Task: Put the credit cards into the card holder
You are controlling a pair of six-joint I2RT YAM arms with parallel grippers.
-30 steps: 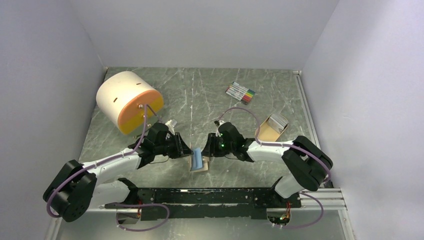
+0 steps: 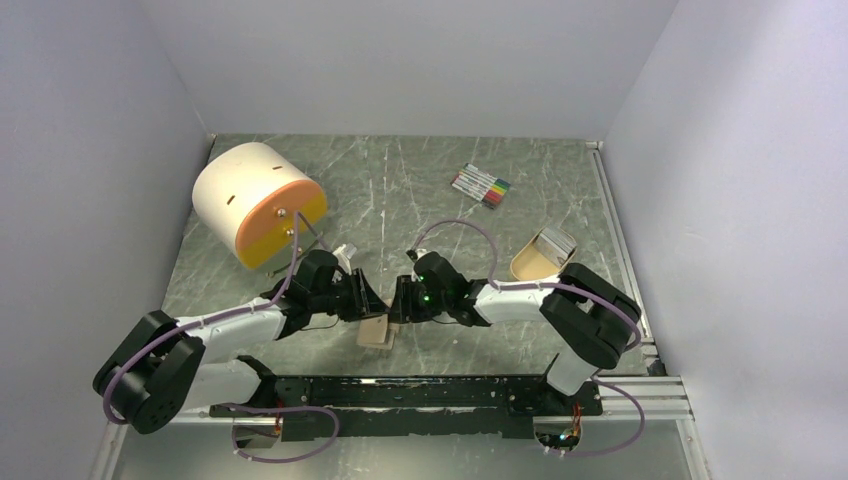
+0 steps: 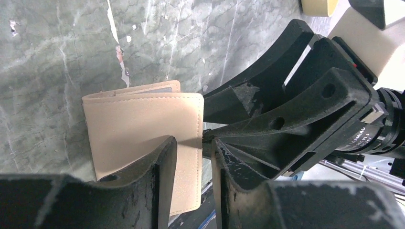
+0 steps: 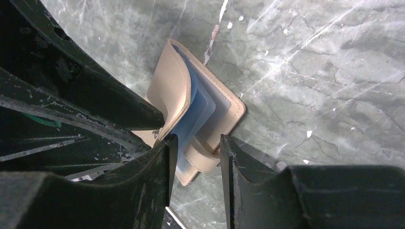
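Note:
The tan card holder lies near the table's front edge, between both grippers. In the right wrist view the holder is partly open, with bluish clear sleeves under its lifted cover. My left gripper is part open, its fingers standing on either side of the cover's edge. Open, my right gripper has a curled tan strap of the holder between and just beyond its fingers. The two grippers almost meet in the top view, my right one beside the left.
At the right stands a tan tray with pale, card-like items in it. A row of coloured markers lies at the back. A large cream and orange cylinder takes up the back left. The table's middle is clear.
The holder has shifted left and its cover has swung further over, hiding the blue sleeves from above. My right gripper has moved left, closer to the left one, which has barely moved.

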